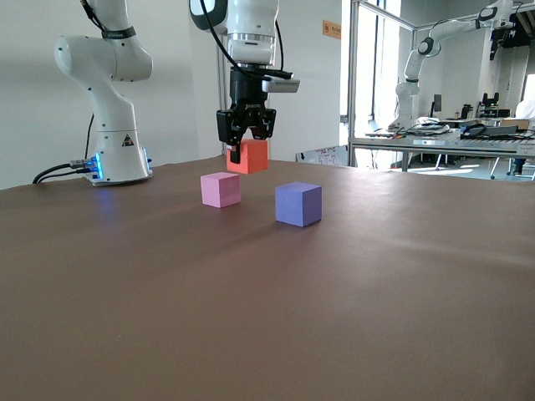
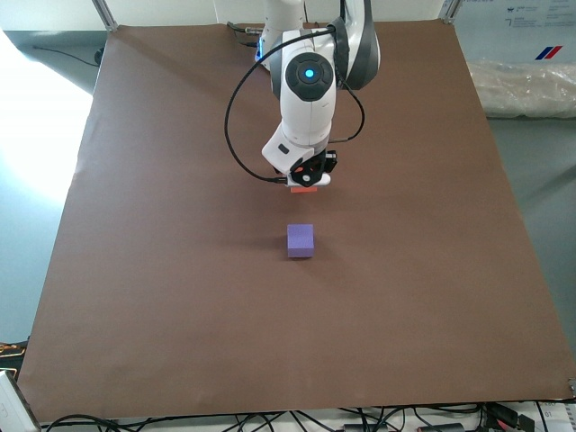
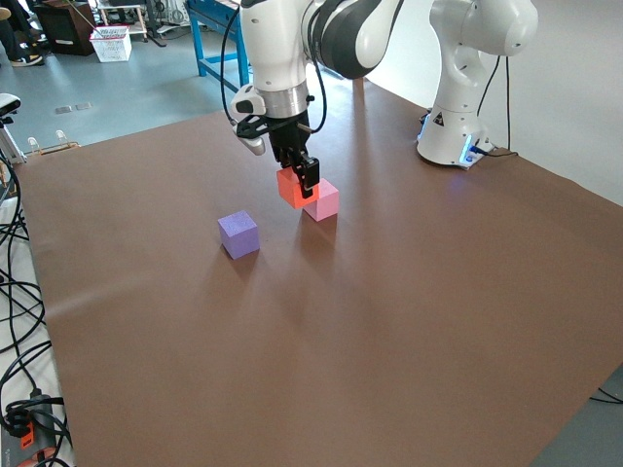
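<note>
My gripper (image 1: 247,140) is shut on an orange cube (image 1: 249,159), held just above the table beside a pink cube (image 1: 220,190); in the right view the orange cube (image 3: 292,190) overlaps the pink cube (image 3: 326,202). A purple cube (image 2: 301,240) lies nearer the left camera, apart from both; it also shows in the top view (image 1: 298,204). In the left view the gripper hides the pink cube and most of the orange one.
The brown tabletop (image 2: 297,333) is otherwise clear. Cables (image 3: 24,321) run along one edge outside it. The white arm base (image 1: 121,150) stands at the back.
</note>
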